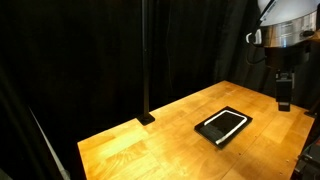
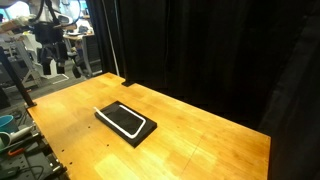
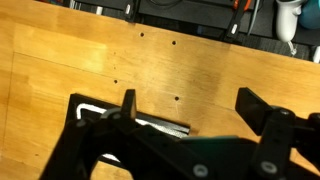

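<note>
My gripper hangs high over the table, its two fingers wide apart and nothing between them in the wrist view. In the second exterior view the gripper [image 2: 60,68] is at the upper left, well clear of the tabletop. A flat black board or shallow tray [image 2: 116,109] lies on the wood, with a bent white strip [image 2: 122,124] on it. From the wrist, part of the black board [image 3: 75,103] and the white strip [image 3: 160,124] show at the lower left, partly hidden by the gripper. The first exterior view has the board [image 1: 212,129] left of the gripper.
Bare wooden table [image 2: 205,135] stretches away on the far side of the board. A black post [image 1: 146,60] rises by the back edge, before dark curtains [image 1: 80,70]. Cables and a white object [image 3: 287,22] lie beyond the table edge in the wrist view.
</note>
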